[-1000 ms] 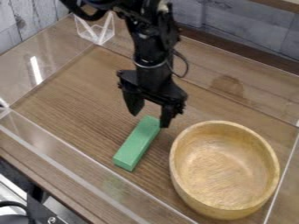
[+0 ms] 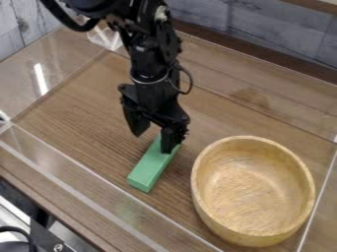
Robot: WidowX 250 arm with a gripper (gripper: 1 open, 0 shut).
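The black robot arm reaches down from the top centre of the camera view to my gripper (image 2: 150, 133), which hangs over the upper end of a green oblong object (image 2: 150, 169) lying on the wooden table. The gripper's fingers stand apart; whether they touch the green object I cannot tell.
A tan round bowl (image 2: 251, 192) sits at the right, close beside the green object. The table (image 2: 73, 113) is clear to the left and behind. A pale, unclear item is at the top left, near the table's edge.
My gripper has moved left and a little down in the view, toward the green object's upper end. The green object and bowl look unmoved.
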